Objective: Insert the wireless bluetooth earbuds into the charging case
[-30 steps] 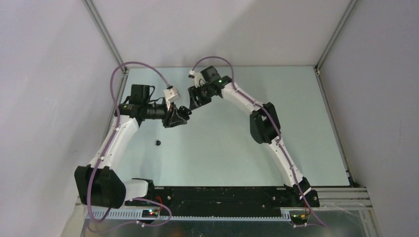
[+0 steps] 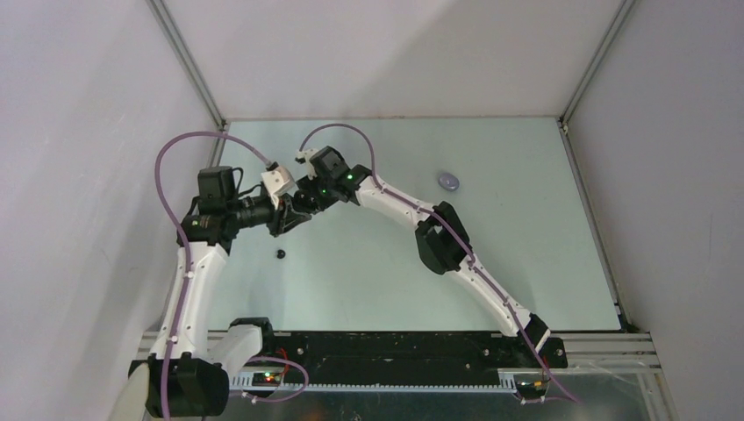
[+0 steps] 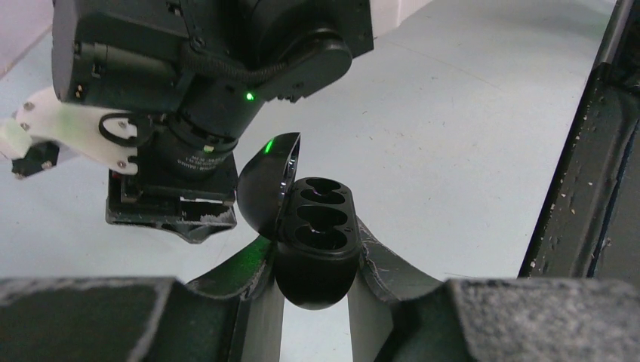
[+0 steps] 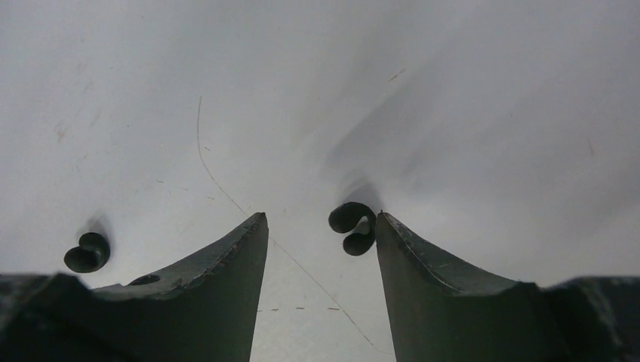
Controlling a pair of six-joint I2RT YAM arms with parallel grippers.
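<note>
In the left wrist view, the black charging case (image 3: 315, 268) stands lid open, its lid (image 3: 260, 188) to the left and its cavities appearing empty; my left gripper is shut on it. The right gripper points down at the table with its fingers apart; between them in view lies a black earbud (image 4: 357, 240). A second earbud (image 4: 87, 258) lies further left in the right wrist view. In the top view an earbud (image 2: 281, 254) lies below the left gripper.
A grey-purple oval object (image 2: 448, 181) lies at the right of the pale table (image 2: 526, 246). The middle and right of the table are otherwise clear. The two arms are close together at the upper left.
Both arms have moved leftward in the top view, the left one with the case held in it.
</note>
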